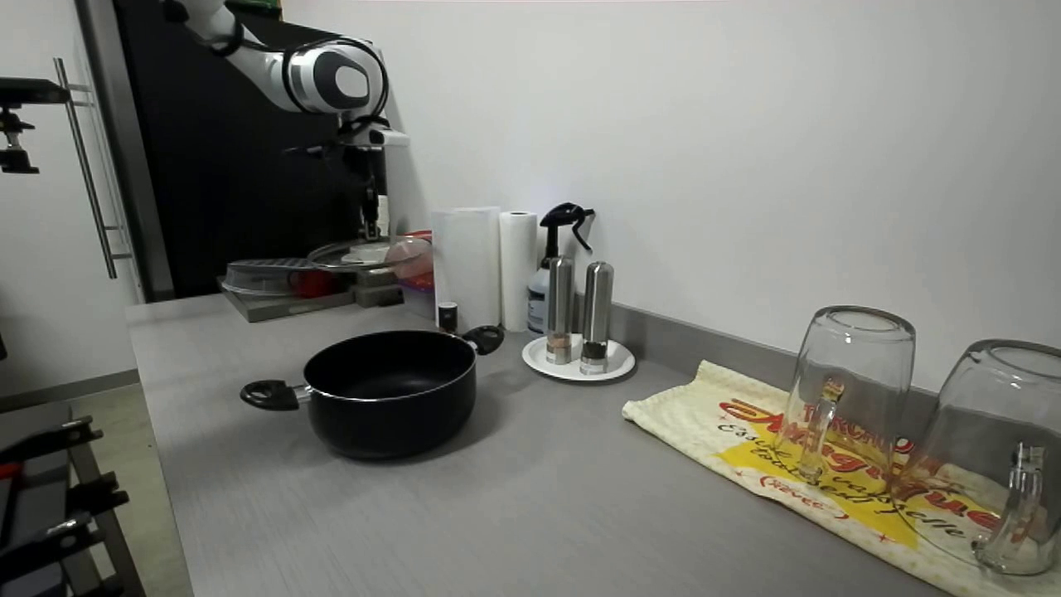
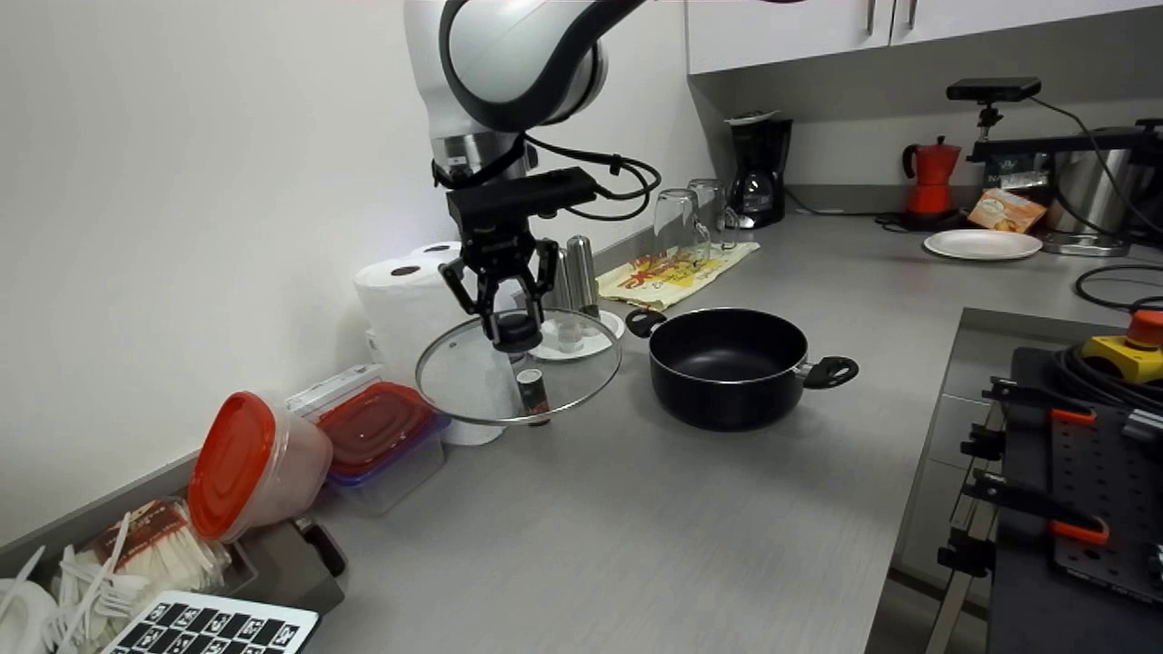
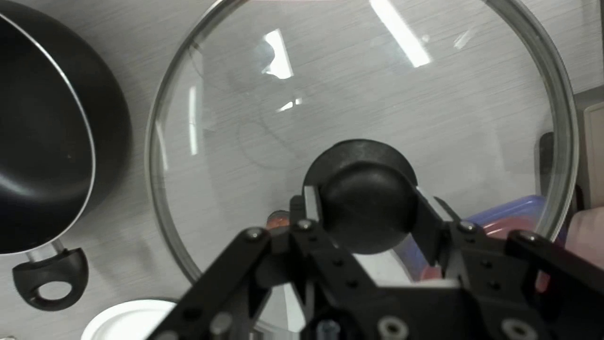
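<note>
A clear glass lid (image 2: 458,376) with a metal rim hangs in the air above the counter. My gripper is shut on its round black knob (image 3: 371,218), one finger on either side. The black two-handled pot (image 2: 725,376) stands uncovered on the counter, its dark inside empty. In the wrist view the pot (image 3: 45,141) is at the left, apart from the lid's edge. Exterior view 1 has the lid (image 1: 363,255) behind and above the pot (image 1: 393,398).
Paper rolls (image 1: 465,264), a spray bottle (image 1: 540,293) and two mills on a white plate (image 1: 622,363) line the wall. A small dark jar (image 2: 533,392) shows through the lid. Plastic containers (image 2: 256,463) lie beyond. Glass mugs (image 1: 845,398) rest on a cloth. The front counter is clear.
</note>
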